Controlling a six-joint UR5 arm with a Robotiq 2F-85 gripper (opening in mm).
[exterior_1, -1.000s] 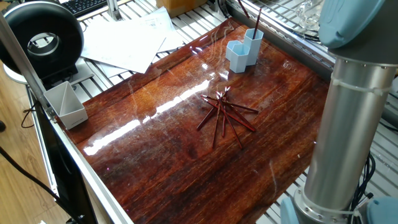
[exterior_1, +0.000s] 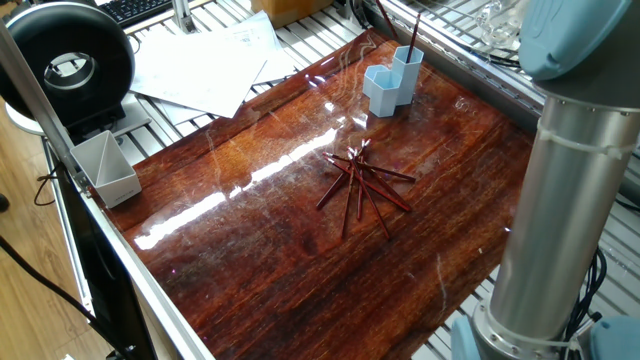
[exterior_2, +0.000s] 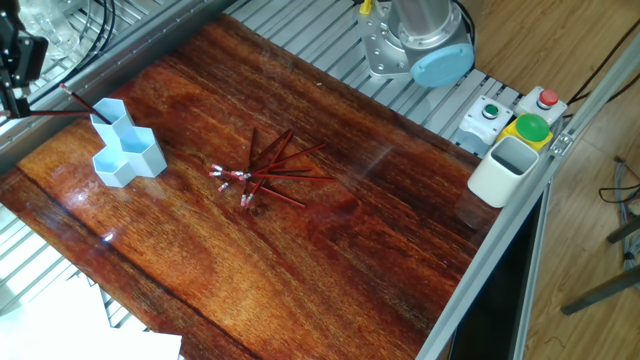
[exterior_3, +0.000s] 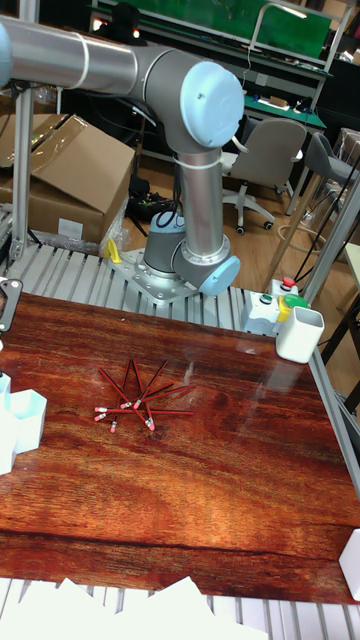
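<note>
At the left edge of exterior view 2 my black gripper (exterior_2: 14, 100) is partly cut off, shut on a dark red pencil (exterior_2: 58, 113) that sticks out sideways from its tips. The same held pencil (exterior_1: 387, 16) enters the top of exterior view 1, above and apart from the light-blue holder of joined hexagonal cups (exterior_1: 382, 92). One pencil (exterior_1: 414, 36) leans upright in a cup of that holder. Several more red pencils (exterior_2: 268, 168) lie crossed in a loose pile on the wooden table. Only a sliver of the gripper (exterior_3: 9, 304) shows in exterior view 3.
A white open box (exterior_1: 107, 170) stands at one table corner and a white cup (exterior_2: 503, 172) at another, near the button boxes (exterior_2: 484, 121). Paper sheets (exterior_1: 205, 70) lie beyond the table edge. Wide stretches of the wooden table (exterior_1: 250, 250) are bare.
The arm has shifted slightly to the right in exterior view 1, and the held pencil has moved a little left at the top edge. The holder and the pile are unchanged.
</note>
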